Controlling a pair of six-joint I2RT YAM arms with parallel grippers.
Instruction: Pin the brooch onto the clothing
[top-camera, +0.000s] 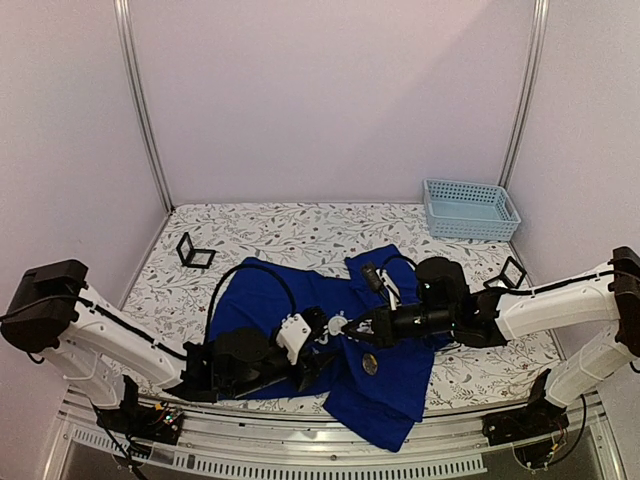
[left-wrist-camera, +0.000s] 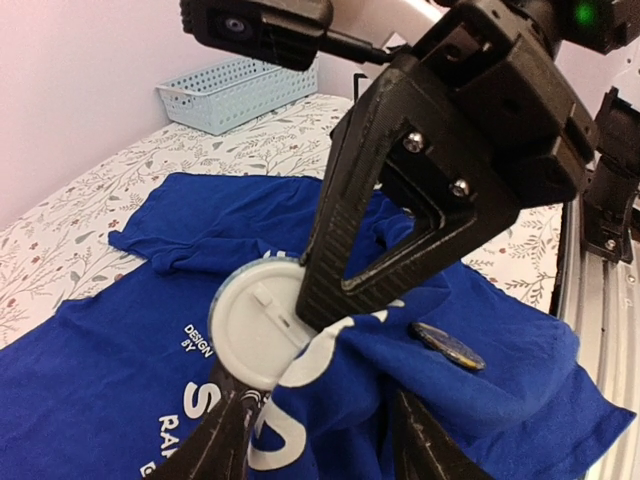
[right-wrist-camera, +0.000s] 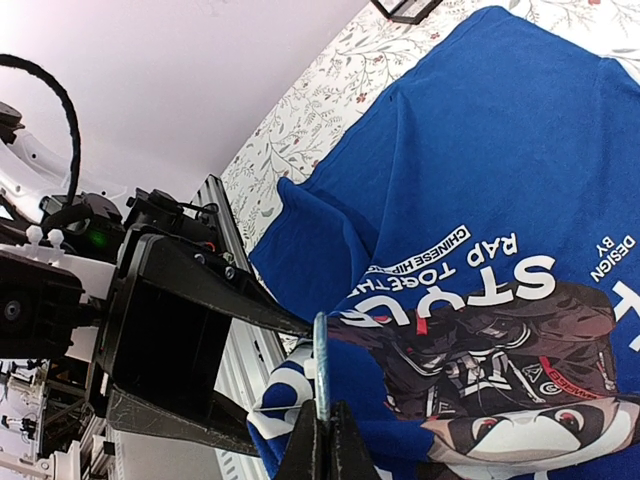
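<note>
The round white brooch (left-wrist-camera: 250, 335) is gripped at its edge by my right gripper (top-camera: 352, 326), which is shut. In the right wrist view the brooch (right-wrist-camera: 321, 370) appears edge-on, its thin pin (right-wrist-camera: 285, 408) standing out sideways. Blue clothing (top-camera: 375, 400) with a printed picture lies on the table, and a raised fold (right-wrist-camera: 275, 425) touches the pin area. Whether the pin passes through the fold, I cannot tell. My left gripper is open beside the brooch, its fingers (right-wrist-camera: 215, 425) spread on either side of the pin.
A dark oval piece (left-wrist-camera: 447, 345) lies on the clothing near the right gripper. The light blue basket (top-camera: 470, 212) stands empty at the back right, and a black frame (top-camera: 195, 252) at the back left. Patterned table behind the clothing is clear.
</note>
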